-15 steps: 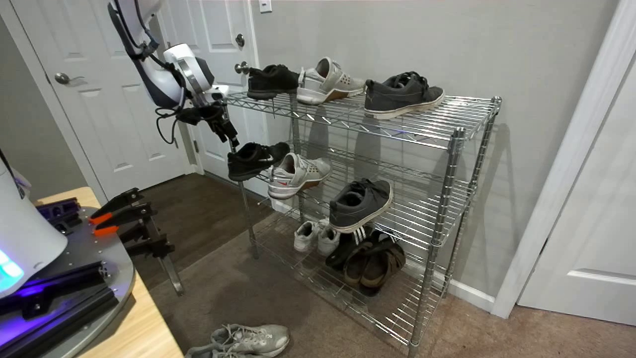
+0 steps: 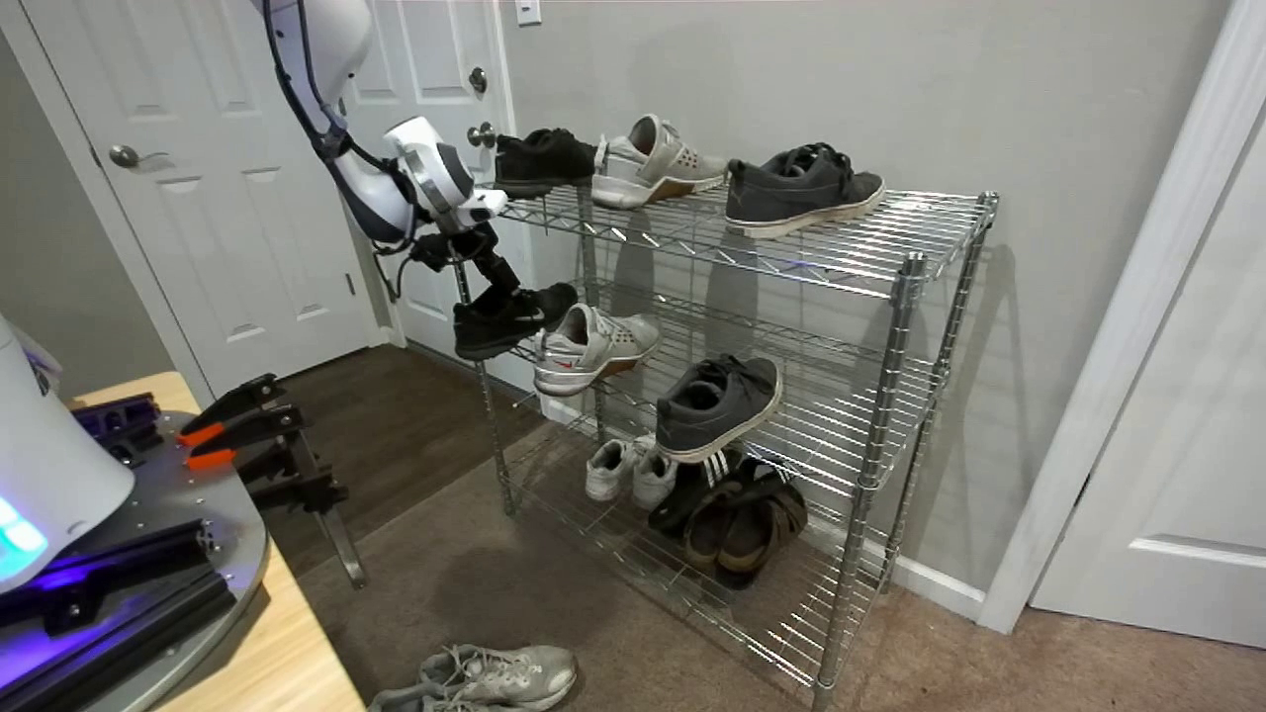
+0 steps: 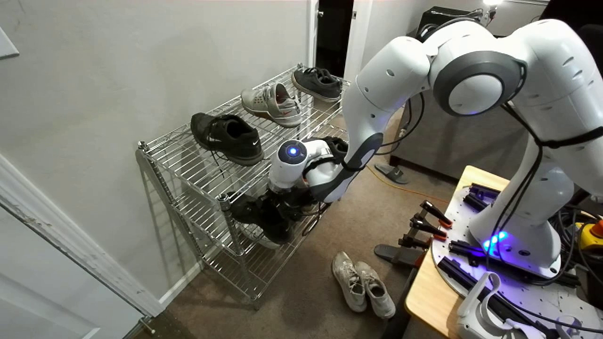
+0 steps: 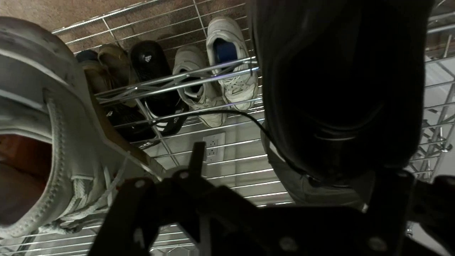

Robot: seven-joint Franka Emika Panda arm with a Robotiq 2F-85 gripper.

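Observation:
On the left end of the rack's middle shelf stands a black shoe (image 2: 504, 318) with a white swoosh. My gripper (image 2: 507, 283) is right over its opening, tilted, with its fingers open. In the wrist view the same black shoe (image 4: 341, 98) fills the right side, very dark. One finger (image 4: 198, 160) shows in front of the shelf wires, left of the shoe. The other finger (image 4: 390, 187) overlaps the shoe's dark near end; whether it touches or reaches inside, I cannot tell. A grey shoe (image 2: 589, 350) sits close beside the black one.
The top shelf (image 2: 938, 214) holds a black shoe (image 2: 543, 160), a grey shoe (image 2: 656, 164) and a dark grey shoe (image 2: 801, 190). Another dark grey shoe (image 2: 718, 405) is on the middle shelf. White shoes (image 2: 611, 471) and sandals (image 2: 748, 522) rest below.
My gripper has shifted right and the wrist has come lower, so the fingers are now over the black shoe's opening instead of its left end. The shoes look unmoved.

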